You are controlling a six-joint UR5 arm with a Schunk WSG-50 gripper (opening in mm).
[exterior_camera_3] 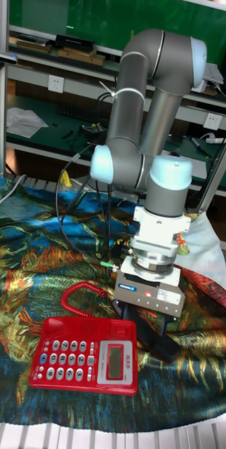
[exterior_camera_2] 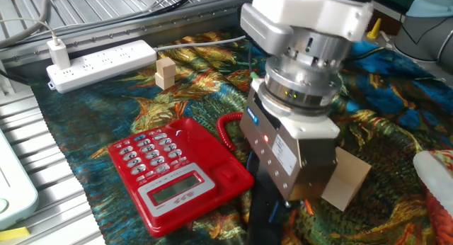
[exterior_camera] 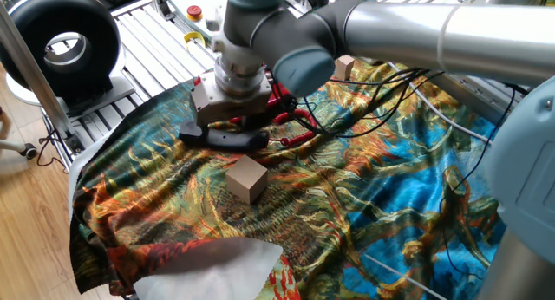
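Note:
A red desk telephone (exterior_camera_2: pixel 180 178) with silver keys and a small display lies on the patterned cloth. Its black handset (exterior_camera: pixel 224 137) is off the base and rests on the cloth beside it, joined by a coiled red cord (exterior_camera_3: pixel 83 290). My gripper (exterior_camera_3: pixel 146 323) hangs tilted right over the handset, with its fingers low and close to it. The housing hides much of the fingers, so whether they grip the handset cannot be made out. A plain cardboard-coloured cube (exterior_camera: pixel 247 179) sits on the cloth a little way from the handset.
Two small wooden blocks (exterior_camera_2: pixel 165 73) stand stacked near a white power strip (exterior_camera_2: pixel 106 66). Loose black cables (exterior_camera: pixel 381 101) hang from the arm. Folds run through the cloth, and a grey-white flap (exterior_camera: pixel 212 270) lies at its front edge.

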